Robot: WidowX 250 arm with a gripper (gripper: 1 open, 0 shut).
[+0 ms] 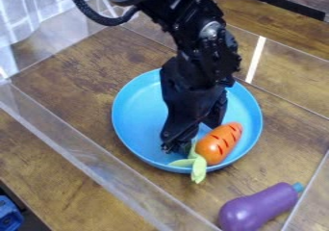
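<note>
A black robot arm reaches down from the top into a blue plate (135, 113), its open gripper (193, 129) low over the plate, beside a toy carrot (220, 142). The carrot lies in the plate's right front, tilted diagonally, its pale green leaves (195, 166) toward the front rim. Part of the near fingers is hard to separate from the dark arm.
A purple eggplant (257, 206) lies on the wooden table (71, 81) at the front right. Clear plastic edges cross the left front. A blue object (7, 214) is at the lower left corner. The table left of the plate is clear.
</note>
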